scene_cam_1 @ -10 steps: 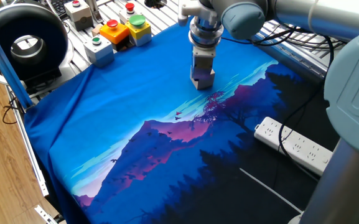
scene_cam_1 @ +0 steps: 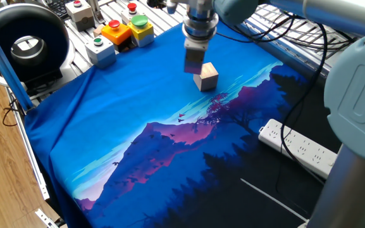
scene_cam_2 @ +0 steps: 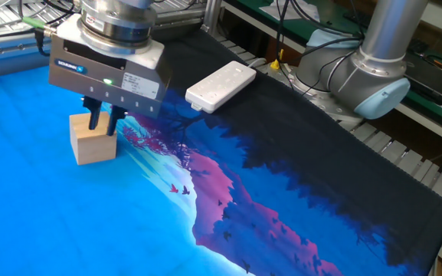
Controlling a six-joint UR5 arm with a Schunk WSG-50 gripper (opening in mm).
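A plain wooden block (scene_cam_1: pixel 206 77) stands upright on the blue part of the printed cloth (scene_cam_1: pixel 131 82). In exterior view 2 the same wooden block (scene_cam_2: pixel 93 146) is at the left, its top partly covered by my gripper (scene_cam_2: pixel 103 131). The two dark fingers (scene_cam_2: pixel 114 121) point down a short distance apart, with nothing held between them. From exterior view 1, the gripper hangs above the block, toward its upper left, and the block shows clear of it; the fingers are hard to make out there.
A white power strip (scene_cam_1: pixel 298 147) lies on the dark part of the cloth, with a black cable over it. Several button boxes, among them a yellow one (scene_cam_1: pixel 142 31), stand along the far edge. The cloth's middle is clear.
In exterior view 1 my gripper has moved up and slightly left, from over the block to clear of it, uncovering more of the block. The block has stayed in place.
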